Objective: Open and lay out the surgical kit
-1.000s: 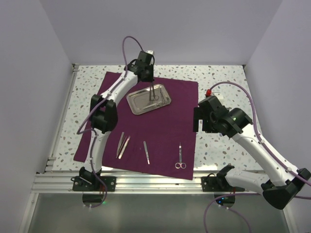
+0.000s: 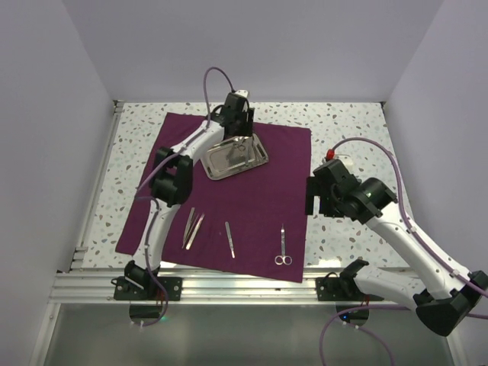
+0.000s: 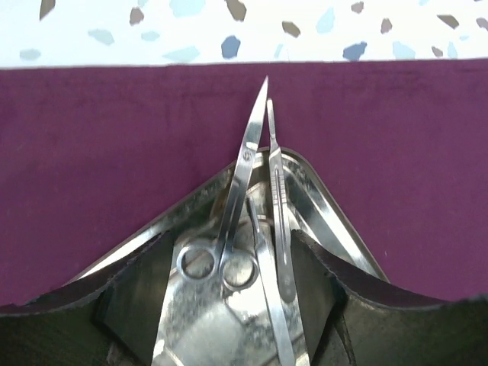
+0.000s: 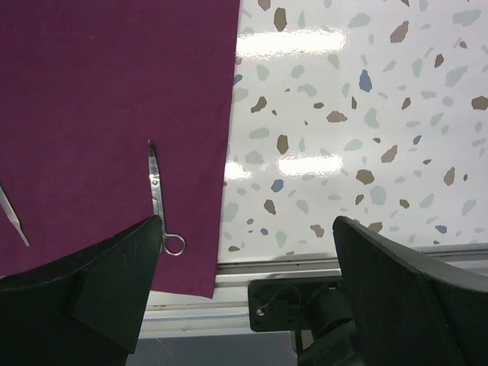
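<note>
The metal tray (image 2: 219,169) lies on the purple cloth (image 2: 252,202), toward its far side. Inside are scissors (image 3: 242,168) and two slim scalpel handles (image 3: 277,179); the scissors' blades and one handle stick out past the rim. Over the tray is my left gripper, open, its fingers (image 3: 145,274) on either side of these instruments and not closed on them. Other scissors (image 2: 283,245) lie at the cloth's near right. Above the speckled table hangs my right gripper, open, nothing between its fingers.
Tweezers (image 2: 194,232), a slim instrument (image 2: 188,226) beside them and another slim instrument (image 2: 229,239) lie along the near side of the cloth. The speckled table (image 2: 343,244) is bare on the right. A metal rail (image 2: 229,279) runs along the front edge.
My left gripper closed at the scissors in the tray but didn't catch them, and its fingers are open again. The left gripper has moved right over the tray. The scissors in the tray have swung, their blades leaning farther right across the far rim. The right arm has shifted only slightly.
</note>
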